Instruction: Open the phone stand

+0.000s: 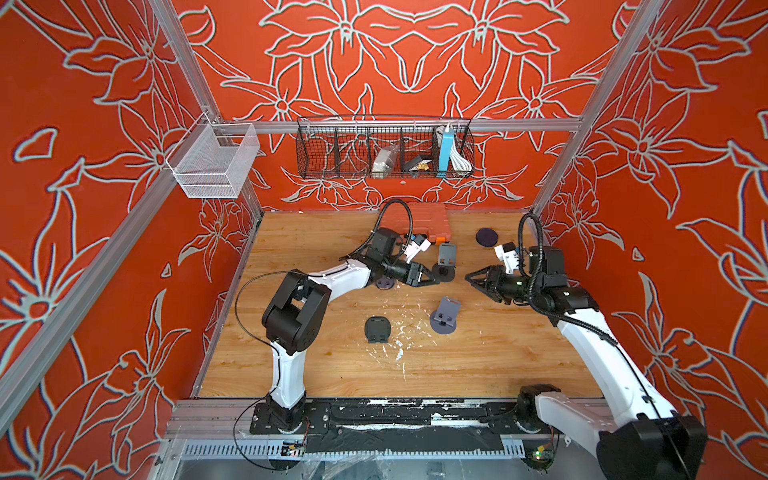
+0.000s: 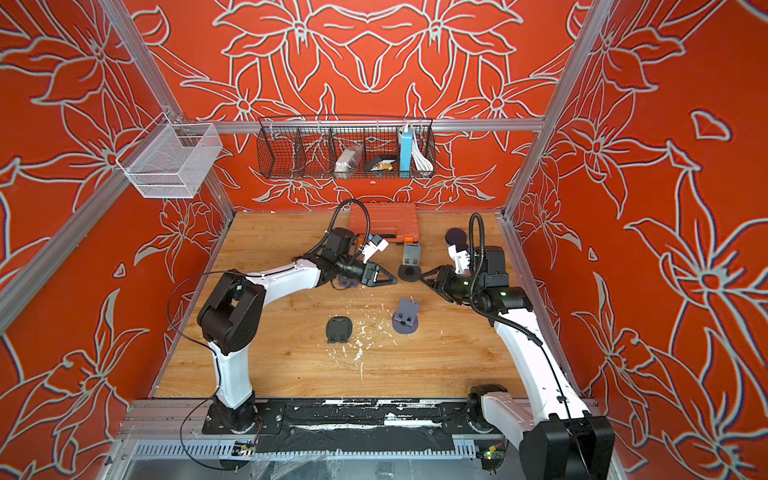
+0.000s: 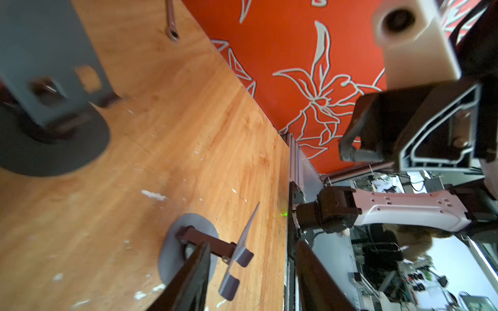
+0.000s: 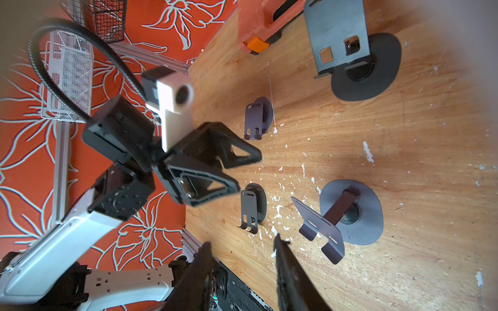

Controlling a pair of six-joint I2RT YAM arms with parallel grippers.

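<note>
A grey phone stand stands behind the grippers, its plate raised over a dark round base. A purple-grey stand is nearer the front, its plate tilted up on an arm. A dark stand lies low at front left; another purple one is partly behind my left arm. My left gripper is open just left of and in front of the grey stand, apparently empty. My right gripper is to its right, fingers apart with nothing seen between them.
An orange case lies at the back, a dark disc right of it. Wire baskets hang on the walls. The table's near middle and sides are mostly clear, apart from white flecks.
</note>
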